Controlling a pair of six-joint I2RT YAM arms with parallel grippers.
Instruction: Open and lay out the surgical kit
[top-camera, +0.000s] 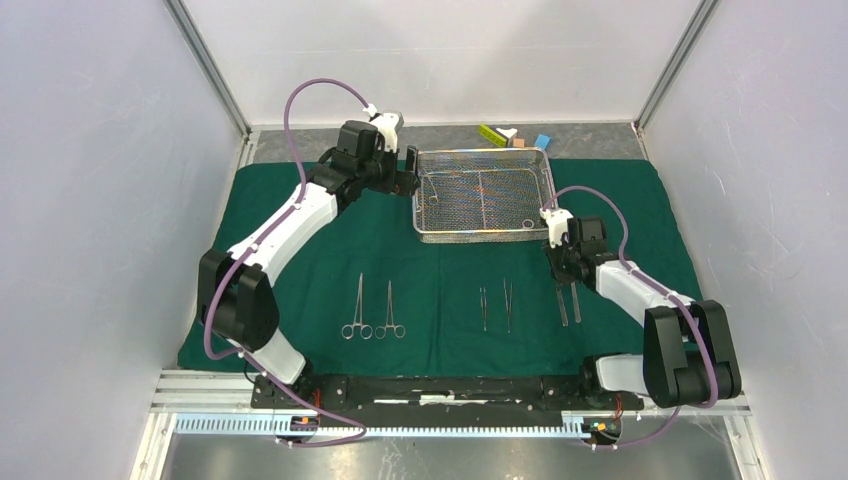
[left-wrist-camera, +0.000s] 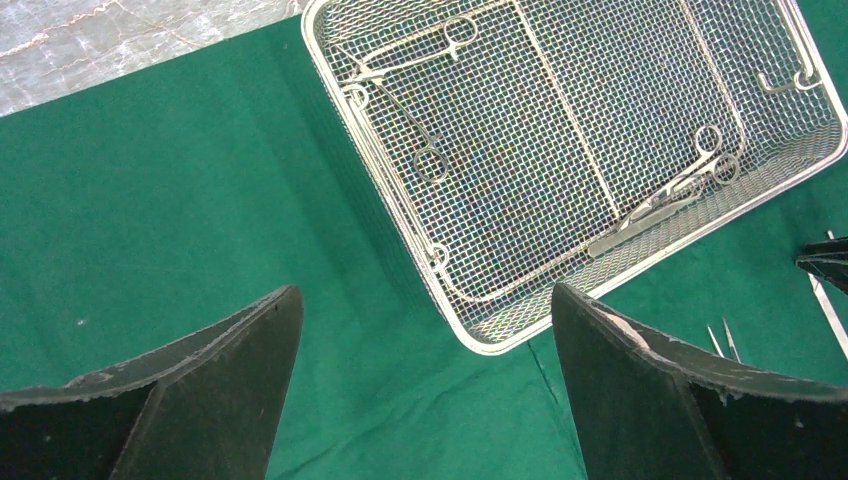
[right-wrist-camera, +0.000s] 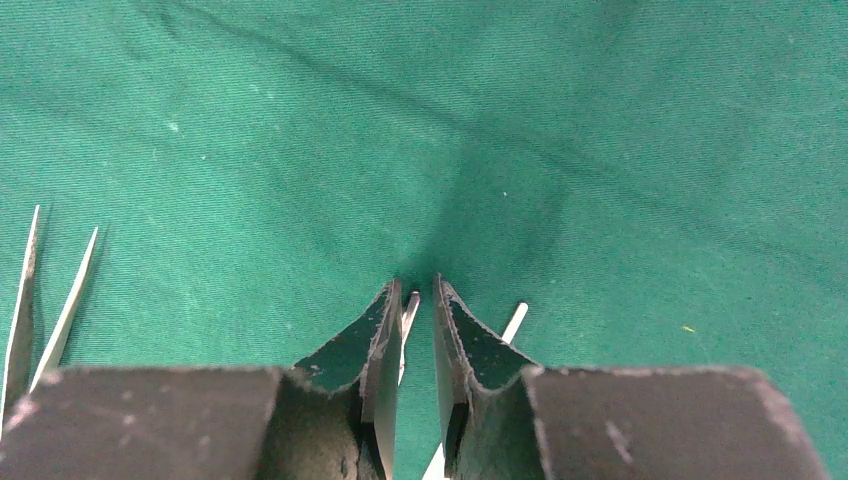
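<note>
A wire mesh tray (top-camera: 485, 238) sits on the green cloth. In the left wrist view, several ring-handled instruments lie in it, among them scissors-like ones (left-wrist-camera: 428, 165) at its left side. My left gripper is wide open beside the tray's left edge, towards the back, empty. My right gripper points down at the cloth, its fingers a narrow gap apart. The end of one slim flat instrument (right-wrist-camera: 409, 318) shows in that gap; whether the fingers touch it cannot be told. A second slim instrument (right-wrist-camera: 515, 322) lies just right of the right finger.
Two ring-handled clamps (top-camera: 360, 308) lie at the front left of the cloth, and two tweezers (top-camera: 508, 305) at front centre. Small blocks (top-camera: 541, 141) lie behind the tray. Bare cloth (top-camera: 440, 310) separates clamps and tweezers.
</note>
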